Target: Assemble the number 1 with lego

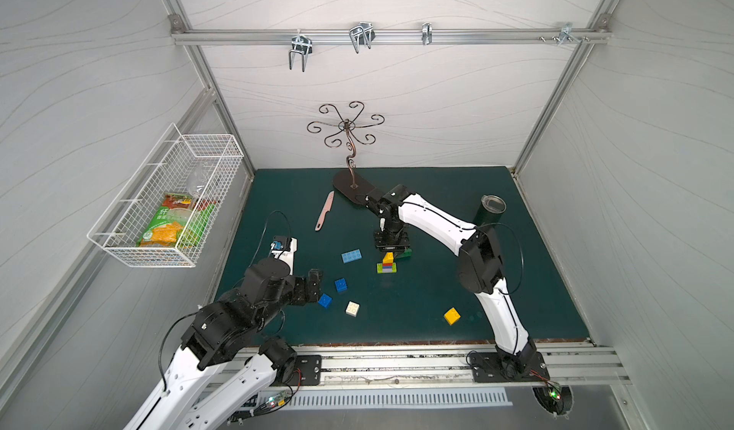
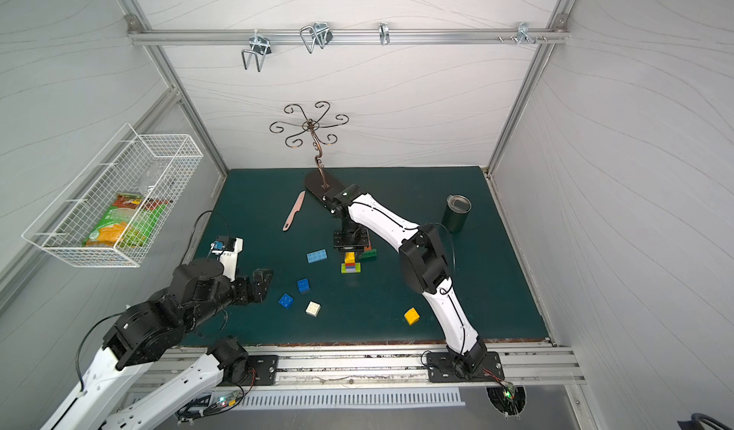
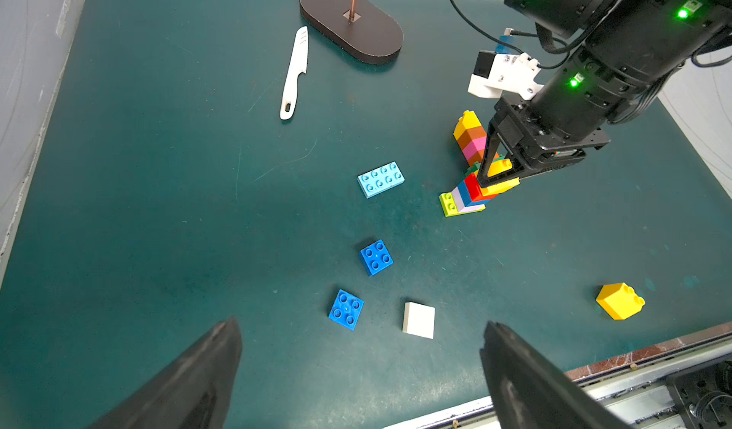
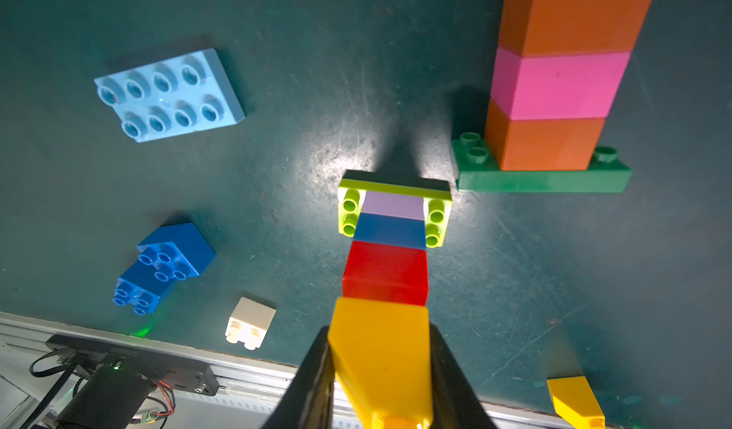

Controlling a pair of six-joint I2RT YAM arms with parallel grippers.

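Observation:
My right gripper is shut on a yellow brick [image 4: 379,323]. That brick sits at the top of a narrow column, over a red brick [image 4: 385,272], a blue brick [image 4: 389,230] and a lilac brick [image 4: 392,204]. At the column's foot lies a lime green base [image 4: 350,211]. In the left wrist view the yellow brick appears to rest on the red one; whether it is pressed fully down, I cannot tell. My left gripper hangs open at the table's front left, nothing between its fingers.
Close behind on the right stands another column, with a pink brick [image 4: 562,85] on a green base [image 4: 541,179]. Loose on the table are a light blue brick [image 4: 171,101], two blue ones, a white brick [image 3: 418,320] and a yellow block [image 3: 620,301]. Front centre is clear.

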